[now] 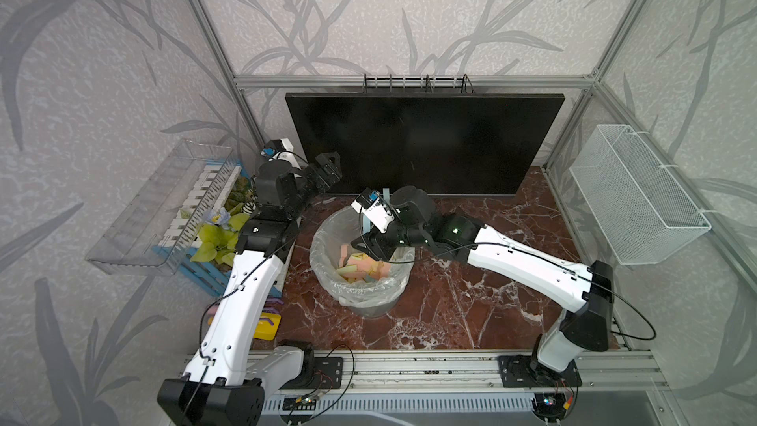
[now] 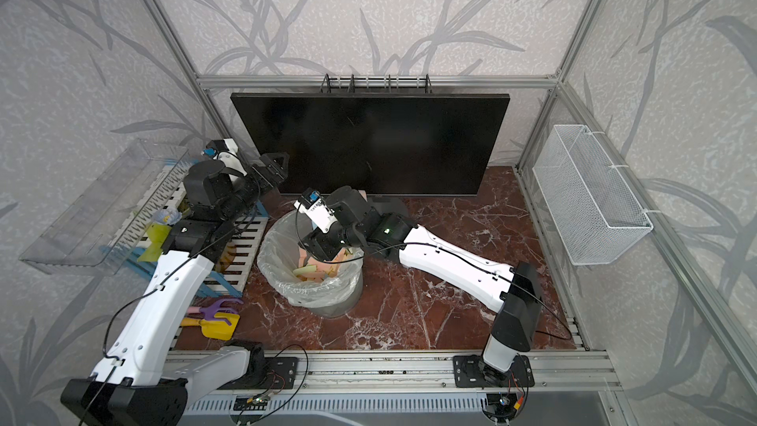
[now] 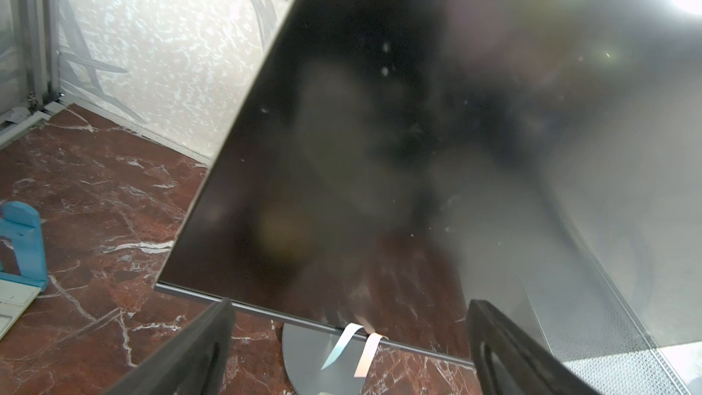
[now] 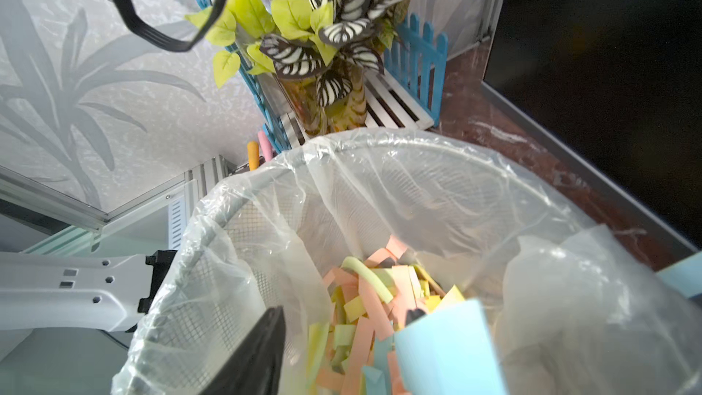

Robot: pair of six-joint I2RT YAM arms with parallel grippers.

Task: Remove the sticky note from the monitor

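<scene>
A light blue sticky note (image 3: 341, 346) and a pale pink one (image 3: 368, 355) hang from the bottom edge of the black monitor (image 1: 410, 142). My right gripper is over the lined bin (image 1: 323, 284), its fingers parted. Another light blue note (image 4: 449, 351) covers most of its right finger, apparently clinging there; the left finger (image 4: 256, 358) is bare. Below lie several pastel paper scraps (image 4: 369, 300) in the bin. My left gripper stands open in front of the monitor's left side, nothing between its fingers.
Left of the bin stands a plant (image 4: 314, 29) within a blue fence (image 4: 416, 58). A yellow scoop (image 2: 220, 326) lies at the front left. The white wire basket (image 1: 638, 197) hangs on the right wall. Marble table (image 1: 504, 307) right of the bin is clear.
</scene>
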